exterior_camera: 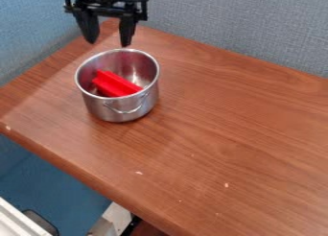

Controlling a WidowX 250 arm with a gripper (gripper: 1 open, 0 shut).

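A steel pot (125, 107) stands on the wooden table (218, 153) toward its left side, with a bright red object (113, 82) lying inside it. Above the pot's back rim, at the top of the view, hangs my black gripper (107, 37), open, its two fingers apart with nothing between them.
The table is bare to the right and in front of the pot. Grey-blue walls stand behind and to the left. At the bottom left, beyond the table's edge, are a blue surface and white parts (15, 224).
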